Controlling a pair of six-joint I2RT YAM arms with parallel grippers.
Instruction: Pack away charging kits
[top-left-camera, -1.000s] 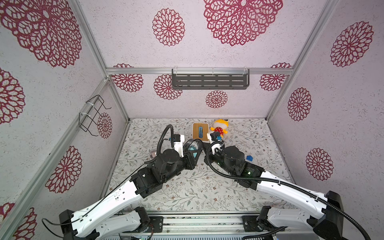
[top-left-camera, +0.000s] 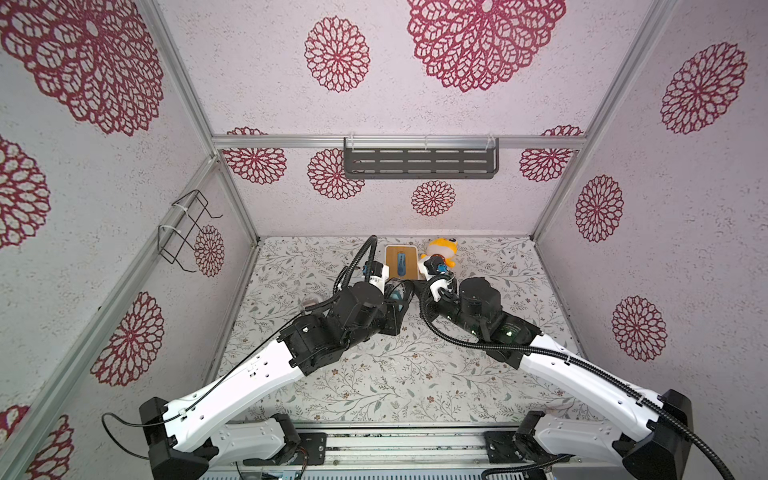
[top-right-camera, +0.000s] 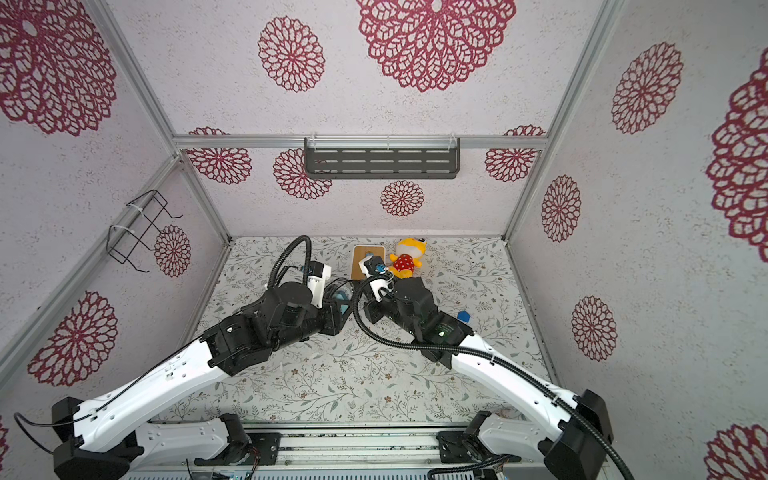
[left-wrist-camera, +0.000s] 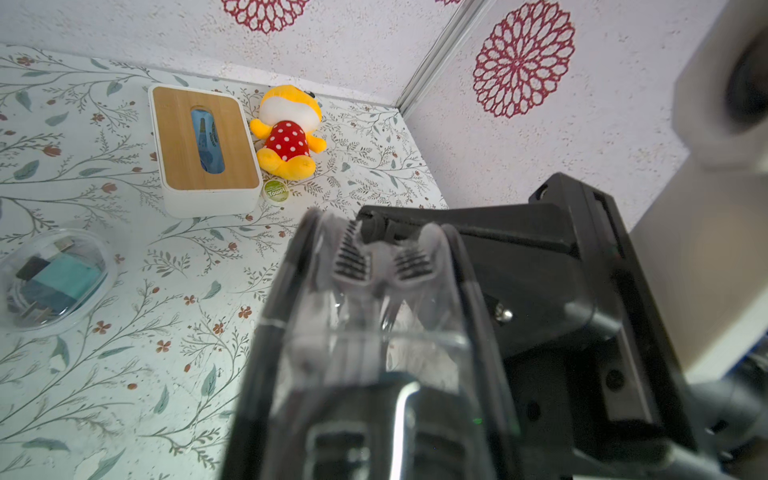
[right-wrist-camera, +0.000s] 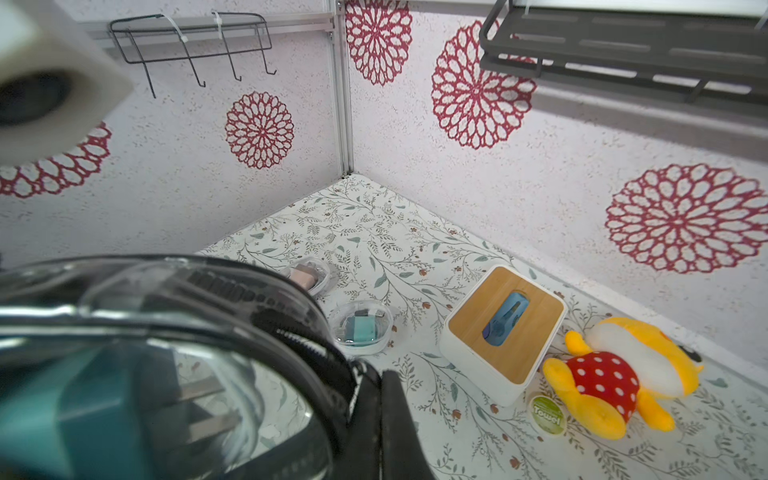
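A clear round case with a black rim (right-wrist-camera: 320, 384) fills the lower left of the right wrist view. Inside it show a teal charger (right-wrist-camera: 72, 416) with metal prongs and a pale coiled cable (right-wrist-camera: 236, 384). My left gripper (top-left-camera: 390, 321) is shut on this case, above the middle of the table; its fingertips are hard to make out. My right gripper is shut, its tips at the case's dark, zipper-like edge; whether anything thin is pinched there cannot be told. Two other clear cases lie on the table, one with a teal charger (right-wrist-camera: 364, 328), one with a pinkish charger (right-wrist-camera: 304, 276).
A white box with a wooden lid (left-wrist-camera: 176, 152) and a slot stands at the back, beside a yellow plush toy (left-wrist-camera: 286, 144). A dark shelf (top-left-camera: 420, 162) hangs on the back wall, a wire rack (top-left-camera: 184, 228) on the left. A blue item (top-right-camera: 463, 317) lies right.
Over the last second both arms, with the case between them, have shifted to the right in the top left view. The right arm now hides the blue item there.
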